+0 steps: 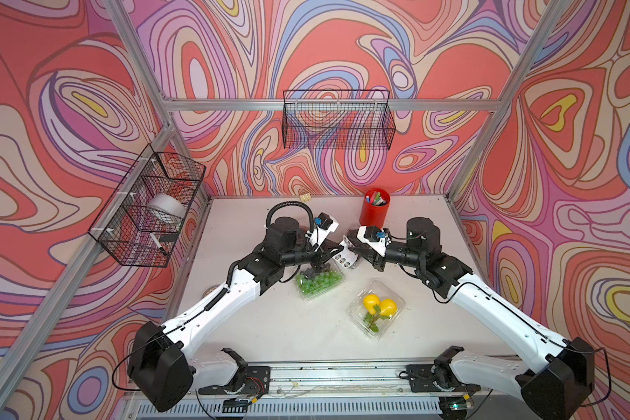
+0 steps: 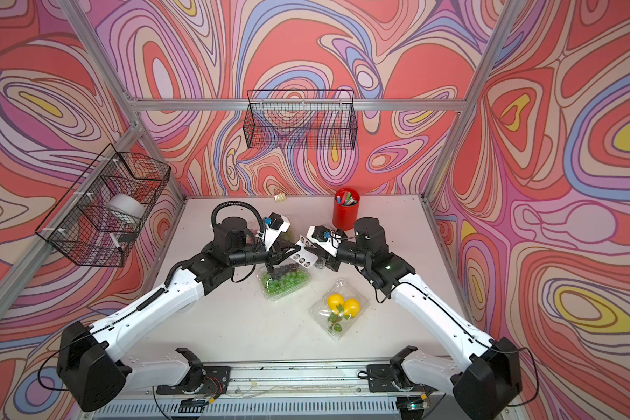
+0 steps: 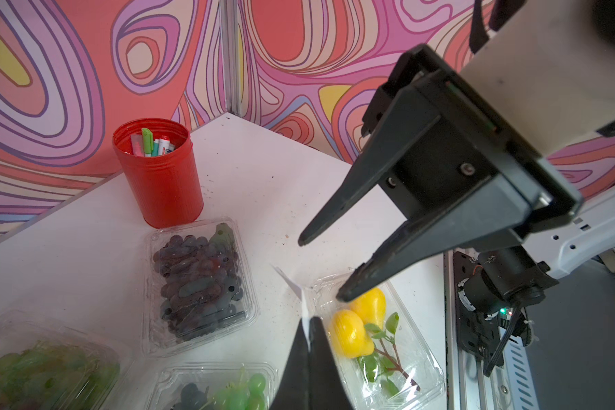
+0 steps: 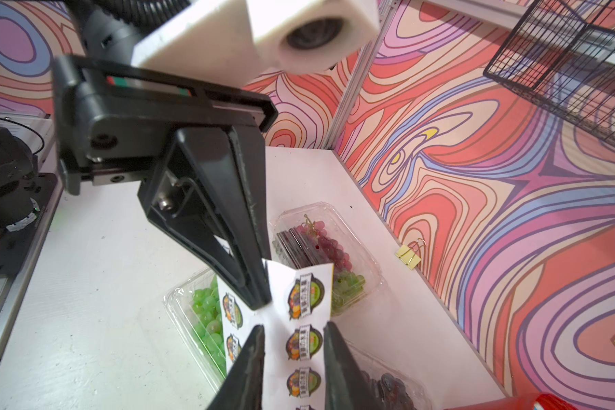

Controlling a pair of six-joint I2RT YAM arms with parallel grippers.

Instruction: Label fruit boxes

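My left gripper is shut on the edge of a thin white label sheet, which bears rows of round, dark-printed stickers and curls slightly. From the right, my right gripper faces the sheet; its fingers stand apart, and part of the sheet shows between them. No label can be seen held there. In the left wrist view the gap between the right fingertips is plain. Below the arms lie clear fruit boxes: a green grape box, a box with yellow fruit and leaves, and a dark grape box.
Behind the right gripper stands a red cup with pens. Another grape box lies towards the back. Wire baskets hang on the left and back. The table's front and right parts are mostly clear.
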